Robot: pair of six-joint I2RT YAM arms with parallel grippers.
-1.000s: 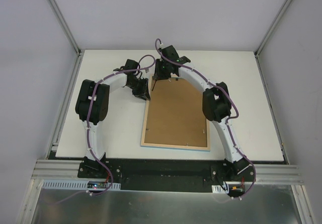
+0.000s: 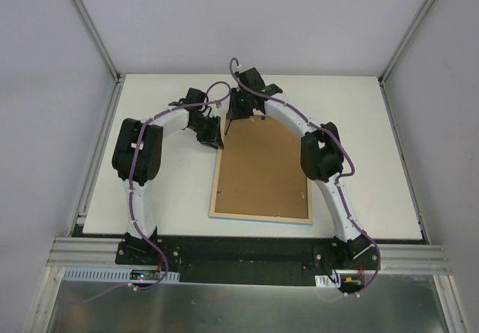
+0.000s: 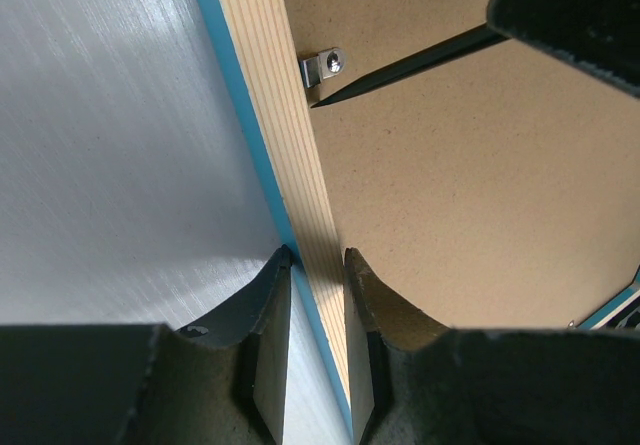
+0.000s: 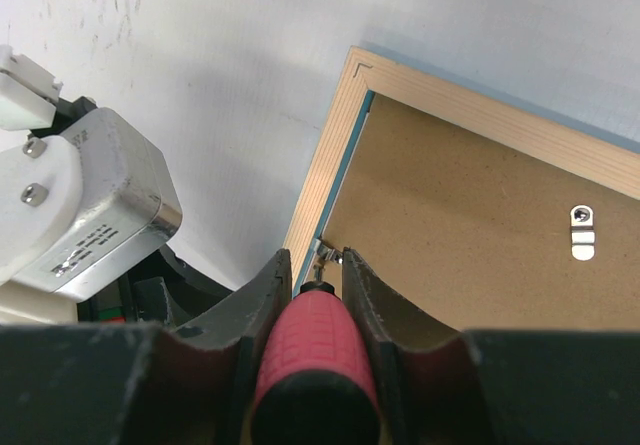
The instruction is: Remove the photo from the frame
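Observation:
The picture frame [image 2: 260, 218] lies face down, its brown backing board [image 2: 263, 170] showing inside a pale wood rim with a blue edge. My left gripper is shut on the left rim [image 3: 285, 125], one finger on each side. My right gripper is shut on a red-handled tool [image 4: 312, 330] at the frame's far left corner. In the left wrist view the tool's dark pointed tip [image 3: 350, 89] lies just beside a small metal clip [image 3: 321, 67] at the rim's inner edge. Whether tip and clip touch, I cannot tell. The photo is hidden.
Another metal clip [image 4: 582, 233] is screwed to the backing near the far rim. The white table [image 2: 352, 153] is clear to the right of the frame and at the front left. Both arms reach in close together at the far left corner.

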